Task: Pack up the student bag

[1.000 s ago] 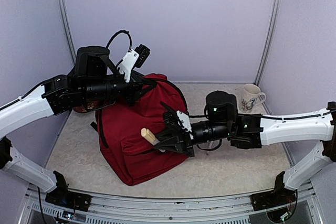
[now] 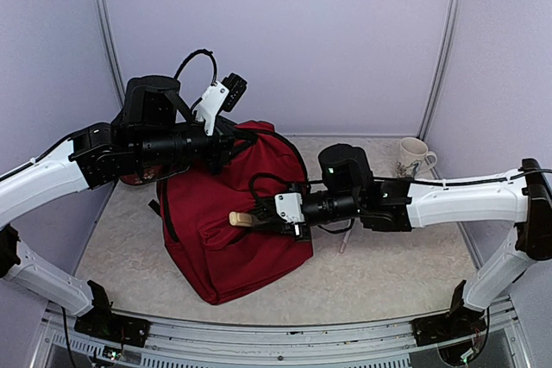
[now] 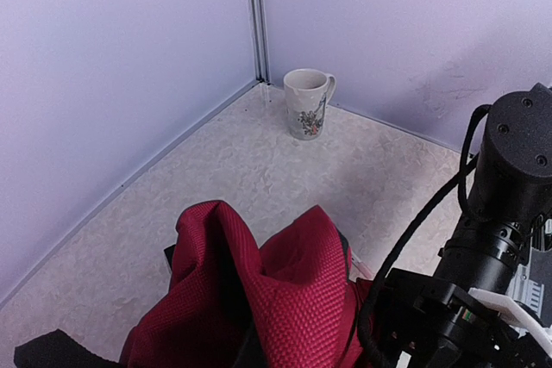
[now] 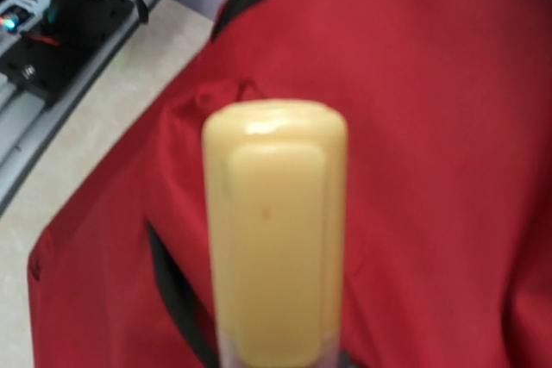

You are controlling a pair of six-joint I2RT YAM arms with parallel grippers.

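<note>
The red backpack [image 2: 228, 269] lies on the table under both arms, its front pocket facing up. At its top, my left gripper [image 2: 231, 146] is shut on the bag's fabric; in the left wrist view the red cloth [image 3: 302, 299] bunches up and mostly hides the fingers. Over the front pocket, my right gripper [image 2: 269, 220] is shut on a yellow-ended stick-like item [image 2: 242, 219]. Close up in the right wrist view, the yellow end [image 4: 278, 239] stands in front of the red cloth, near a black-edged pocket opening [image 4: 177, 290]. Whether it touches the bag cannot be told.
A white mug with a flower print [image 2: 414, 159] stands at the back right. A thin pen-like item [image 2: 346, 239] lies right of the bag. Something red [image 2: 138, 177] shows partly behind the left arm. The table's right front is clear.
My right gripper has turned and moved slightly left over the pocket, swinging the yellow-ended item to point left. The left arm and the bag look still.
</note>
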